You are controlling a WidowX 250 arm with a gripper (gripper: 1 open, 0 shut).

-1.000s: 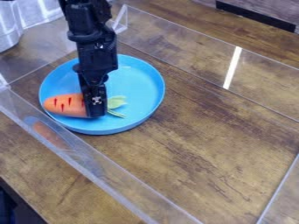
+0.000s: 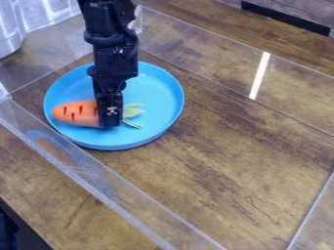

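Note:
A toy carrot (image 2: pixel 77 113), orange with dark stripes and pale green leaves, lies on a blue plate (image 2: pixel 158 103) at the left of the camera view. My black gripper (image 2: pixel 109 113) reaches down from above onto the carrot near its leafy end and is shut on it; its fingertips partly hide the carrot.
A clear plastic wall crosses the lower left, just in front of the plate. Something white and see-through stands at the upper left corner. The wooden surface right of the plate is bare, with a clear panel edge at the far right.
My gripper has shifted slightly to the right and back, and the carrot with it; the plate looks almost unchanged.

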